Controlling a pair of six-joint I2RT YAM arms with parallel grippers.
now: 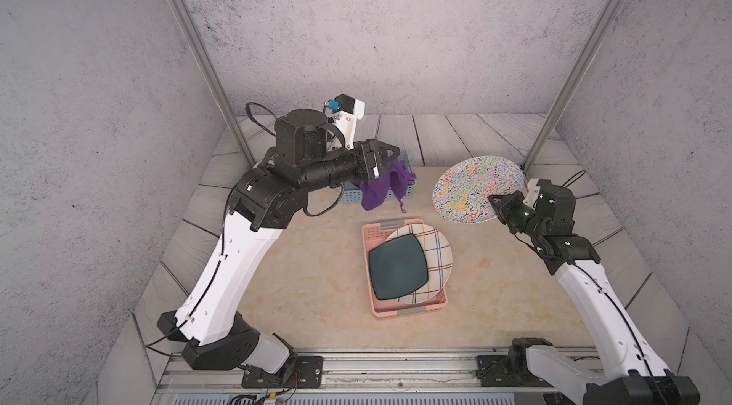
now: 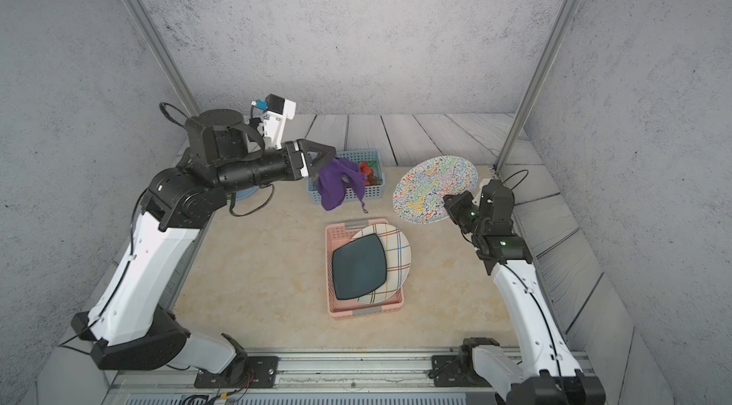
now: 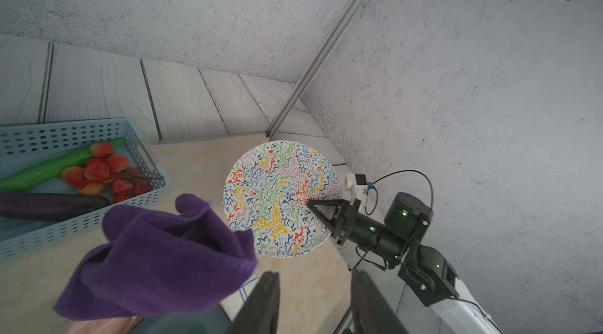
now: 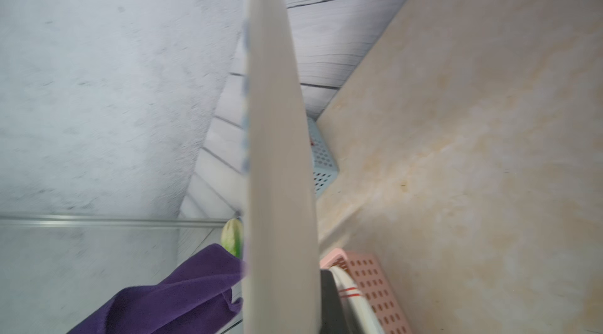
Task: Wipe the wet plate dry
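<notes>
The round plate (image 1: pixel 478 184), white with a multicoloured pattern, is held up in the air above the table's right half. My right gripper (image 1: pixel 499 203) is shut on its right part. In the right wrist view the plate (image 4: pixel 279 164) is seen edge-on and hides the fingertips. My left gripper (image 1: pixel 392 155) stands to the left, apart from the plate, shut on the purple cloth (image 1: pixel 381 188), which hangs bunched from its tip. The left wrist view shows the cloth (image 3: pixel 163 261) left of the fingers (image 3: pixel 265 302); the pinched spot is not clear there. Wetness cannot be made out.
A pink basket (image 1: pixel 444 300) with a dark square plate (image 1: pixel 398 268) and a checkered plate (image 1: pixel 438 260) stands mid-table. Behind it is a blue basket (image 2: pixel 373 153) with red fruit and vegetables. The table's front-left and right areas are clear.
</notes>
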